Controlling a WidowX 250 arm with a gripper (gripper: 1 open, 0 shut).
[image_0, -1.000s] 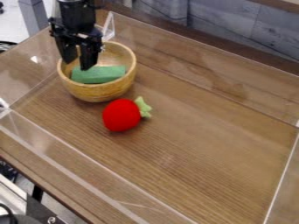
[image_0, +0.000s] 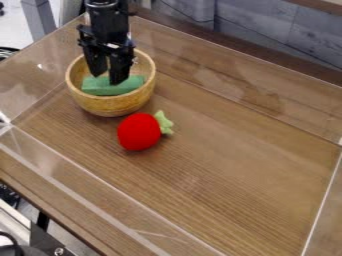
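Note:
My gripper (image_0: 106, 54) hangs at the top left of the camera view, over the back part of a yellow bowl (image_0: 112, 105). A green object (image_0: 112, 86) lies inside the bowl, below the gripper's fingers. Whether the gripper holds anything or how wide it stands is hard to tell. A red tomato-like thing (image_0: 139, 131) with a pale green top lies in front of the bowl, slightly to the right.
The wooden table (image_0: 247, 170) is clear across the right and front. Dark cables lie beyond the table's edge at the lower left.
The gripper has shifted to the right over the bowl since a second ago. The bowl and the red thing look about where they were.

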